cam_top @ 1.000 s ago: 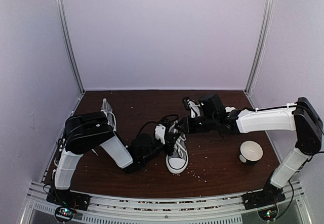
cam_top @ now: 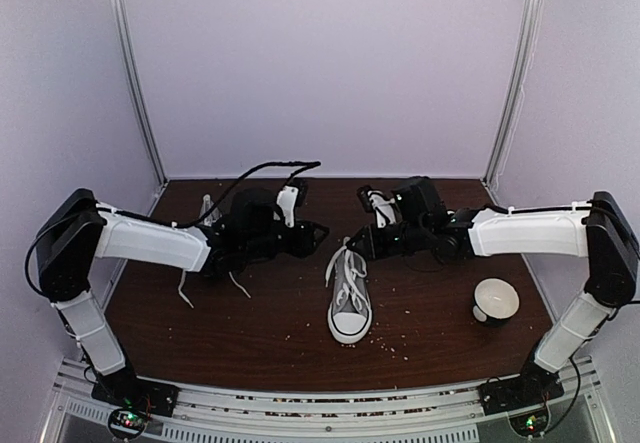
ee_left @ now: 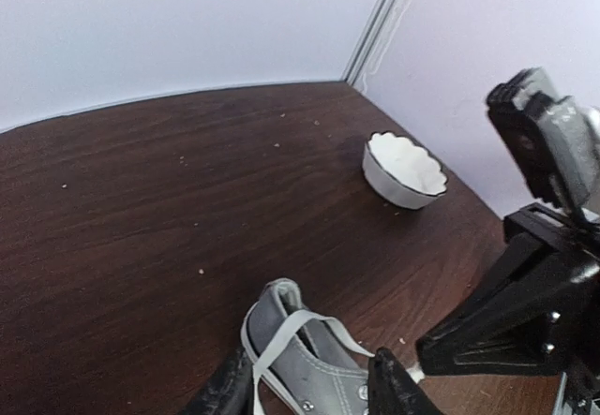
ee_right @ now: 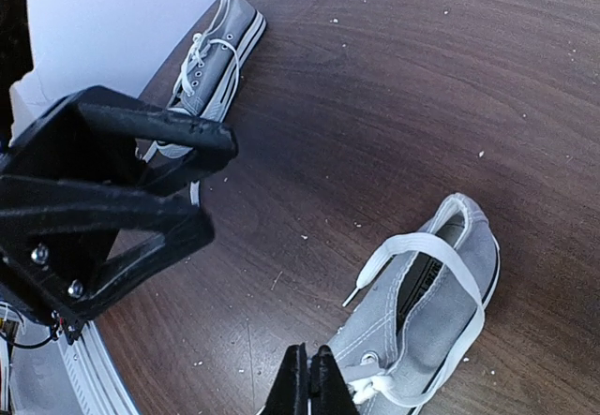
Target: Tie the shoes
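A grey shoe [cam_top: 349,301] with white laces stands on the dark table, its toe toward the front edge. At its heel end, my right gripper [cam_top: 355,246] is shut. Its fingertips [ee_right: 323,377] meet, with white lace [ee_right: 375,384] coming out beside them. A loose lace [ee_right: 441,251] arcs over the shoe opening, its tip hanging to the left. Left of the heel my left gripper [cam_top: 322,233] is open, its fingers [ee_left: 389,382] apart and nothing held between them. A second grey shoe [ee_right: 217,59], laced, sits at the back left, mostly behind the left arm in the top view.
A white bowl [cam_top: 496,300] stands on the right side of the table. Small crumbs [cam_top: 380,346] are scattered near the shoe's toe. The front left and the back middle of the table are bare.
My left gripper has moved from the shoe's laces up and to the left, away from the shoe. A lace now droops over the shoe's left side. The right arm has stayed still.
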